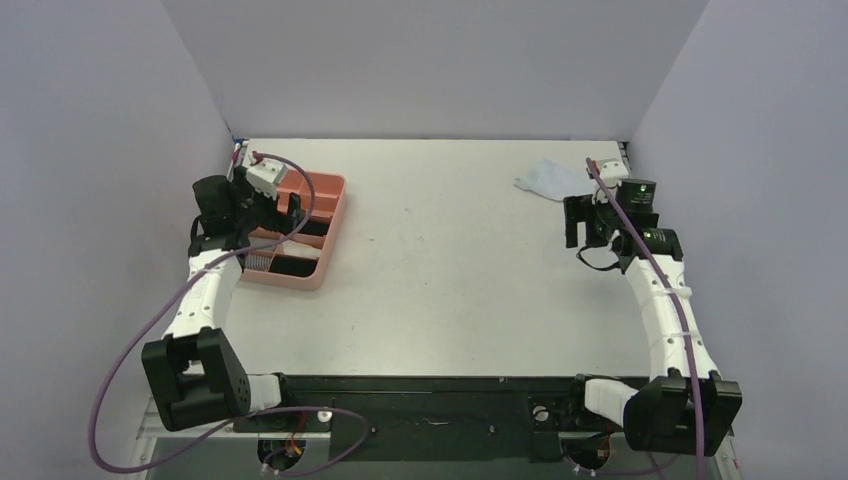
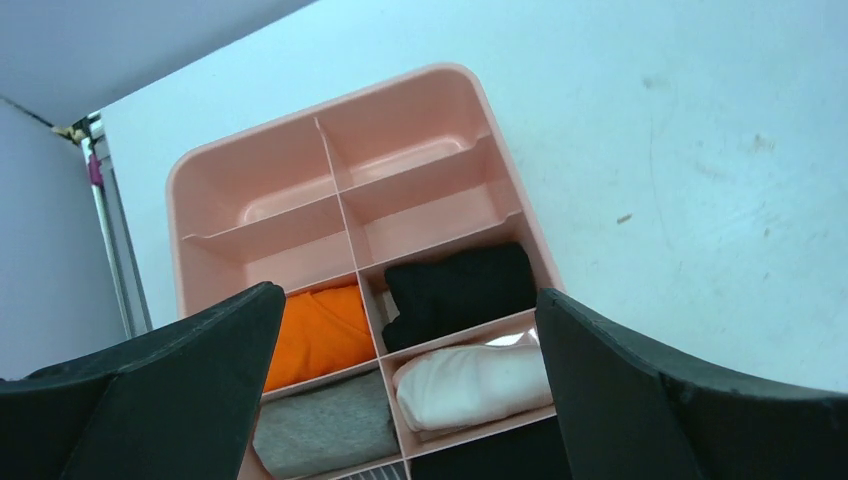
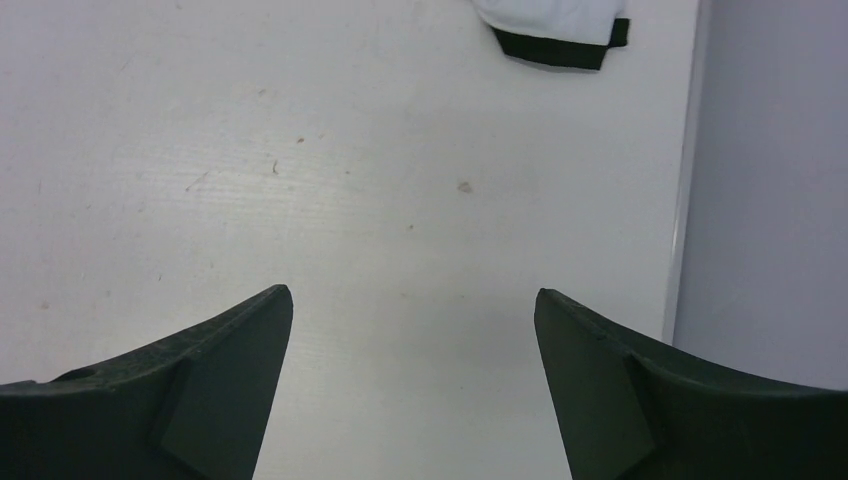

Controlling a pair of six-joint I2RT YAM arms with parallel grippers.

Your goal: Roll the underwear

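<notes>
A light-coloured piece of underwear [image 1: 554, 180] lies flat at the far right of the table, partly hidden by my right arm. In the right wrist view the underwear [image 3: 555, 15], with a black band, shows at the top edge, away from the fingers. My right gripper is apart over bare table, nothing between its fingers. Above the pink divided box [image 2: 180, 240], my left gripper stands open and empty. In the box lie an orange roll [image 2: 320, 335], a black roll [image 2: 460, 290], a white roll [image 2: 470, 385] and a grey roll [image 2: 325, 425].
The far compartments of the box, such as the back right one [image 2: 410, 125], are empty. Grey walls close in the table's back and sides. The middle of the white table [image 1: 430, 260] is clear. Purple cables loop over both arms.
</notes>
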